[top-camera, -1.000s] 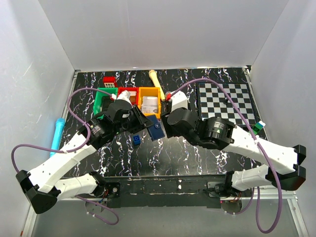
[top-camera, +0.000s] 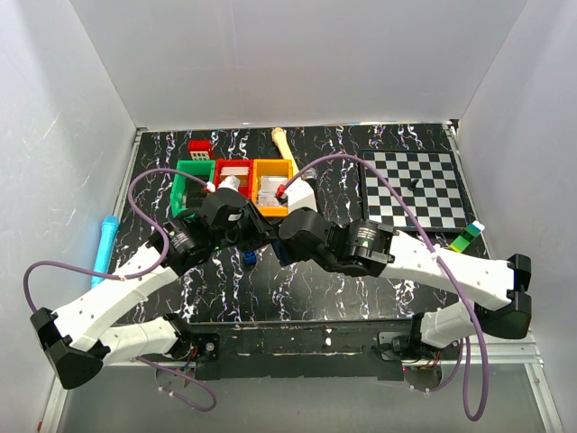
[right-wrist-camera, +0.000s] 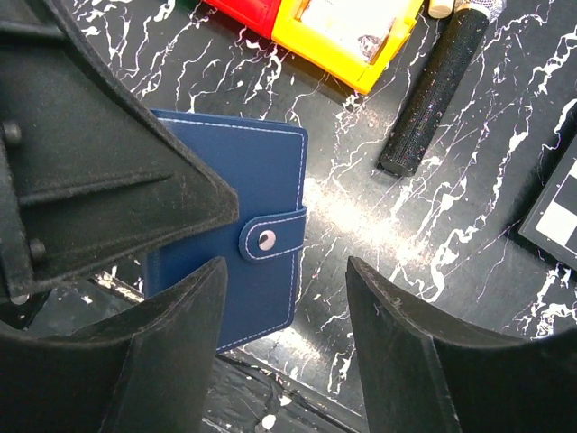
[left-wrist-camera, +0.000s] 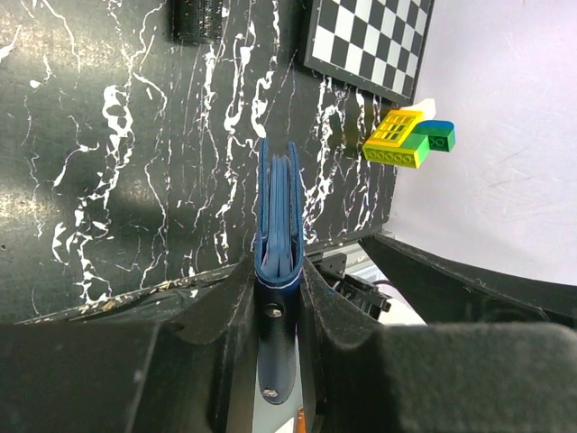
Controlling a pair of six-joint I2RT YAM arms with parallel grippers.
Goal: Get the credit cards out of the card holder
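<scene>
A dark blue card holder (right-wrist-camera: 270, 180) with white stitching and a snap strap is clamped by my left gripper, which is shut on it. Edge-on in the left wrist view, the holder (left-wrist-camera: 282, 216) shows several thin layers in its open end; which are cards I cannot tell. My right gripper is open, and in its own view the holder's strap side appears partly between its fingertips and partly behind one. Whether they touch the holder cannot be told. From the top, the arms hide most of the holder (top-camera: 285, 253).
Green (top-camera: 187, 173), red and yellow bins (top-camera: 272, 168) stand behind the arms, beside a microphone (right-wrist-camera: 433, 99). A chessboard (top-camera: 415, 189) lies at the right, with toy bricks (top-camera: 467, 236) near it. A small blue block (top-camera: 250, 258) sits on the table below the holder.
My right arm has moved left, closing the distance to the card holder, and now covers much of it from above. The left arm has stayed nearly still with the holder.
</scene>
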